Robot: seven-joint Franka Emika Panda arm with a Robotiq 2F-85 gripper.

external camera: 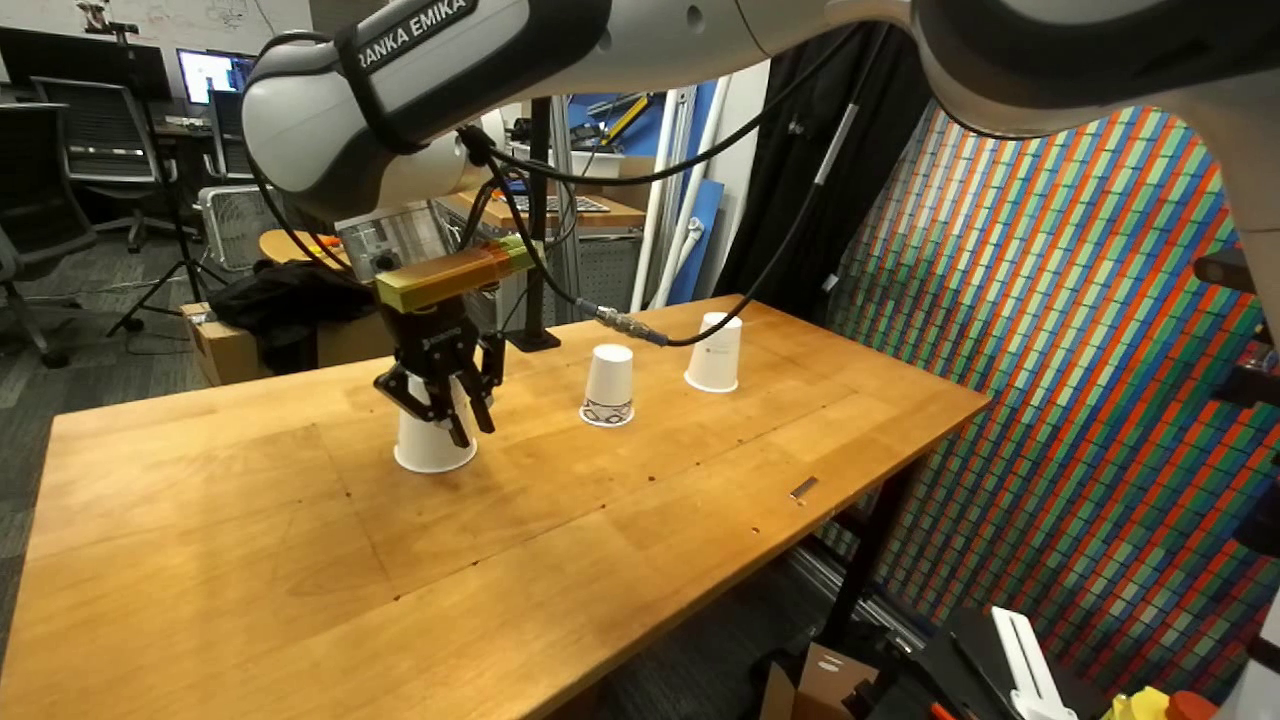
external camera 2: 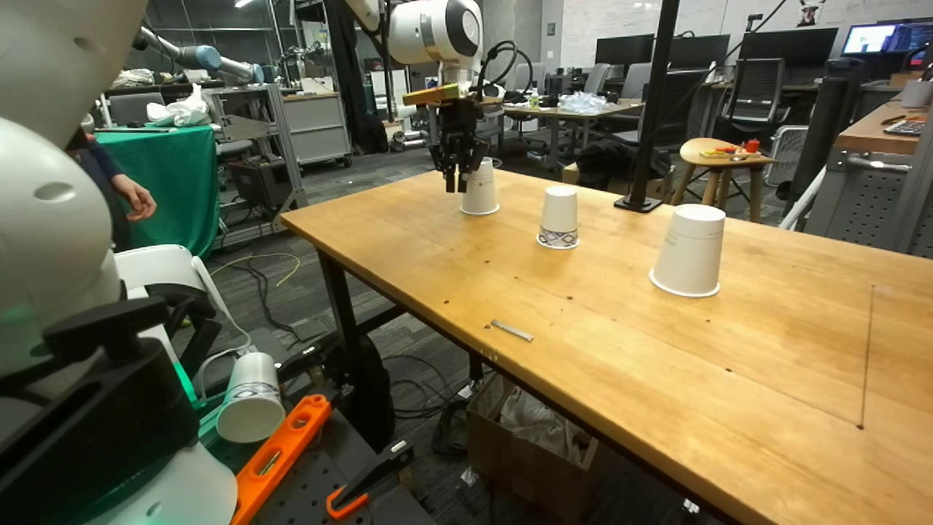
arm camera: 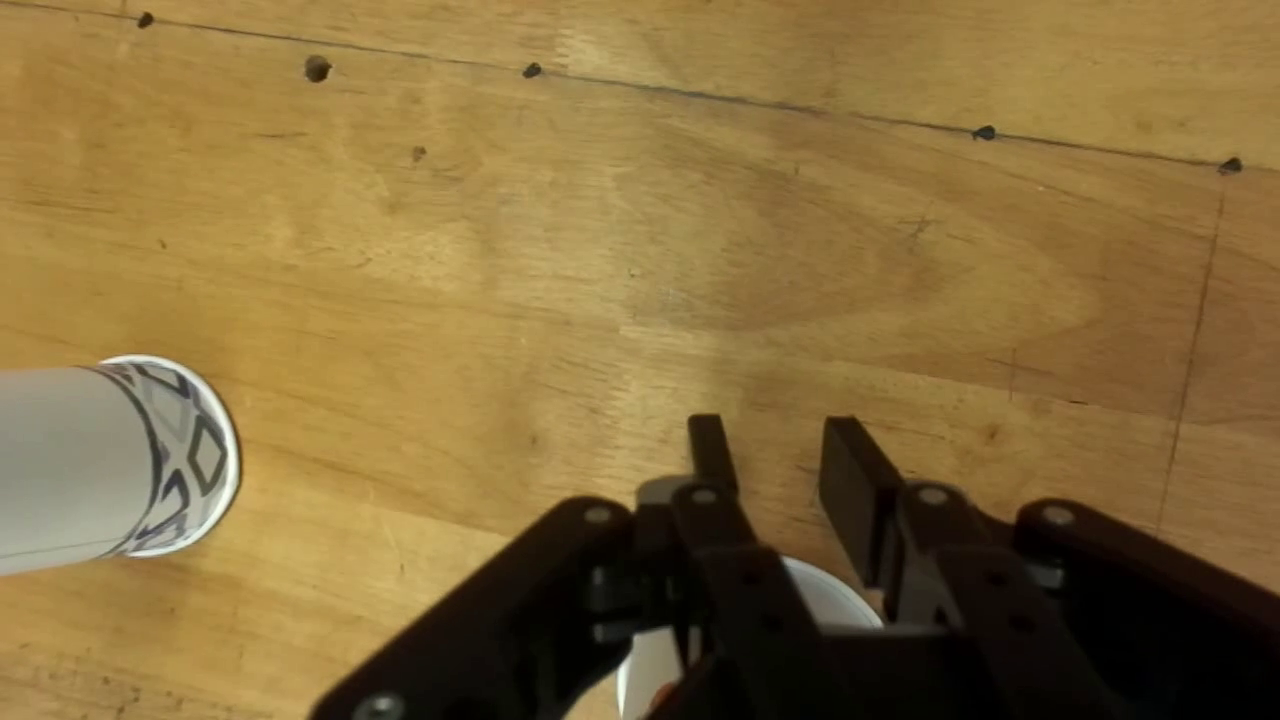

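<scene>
Three white paper cups stand upside down on the wooden table. The first cup (external camera: 420, 448) is beside and partly behind my gripper (external camera: 471, 430). In the second exterior view that cup (external camera 2: 481, 192) shows just right of the gripper (external camera 2: 455, 187). The wrist view has my gripper partly open, bare table visible between its fingertips. Below the fingers, most of the cup (arm camera: 831, 594) is hidden; whether they touch it I cannot tell. A smaller cup with a patterned band (external camera: 608, 384) is in the middle, and the third cup (external camera: 715, 355) is farther right.
A small metal strip (external camera 2: 512, 329) lies near one table edge. A black post (external camera 2: 638, 203) rises from the opposite edge. Much of the tabletop (external camera: 276, 576) is clear. Another patterned cup (external camera 2: 251, 398) lies off the table.
</scene>
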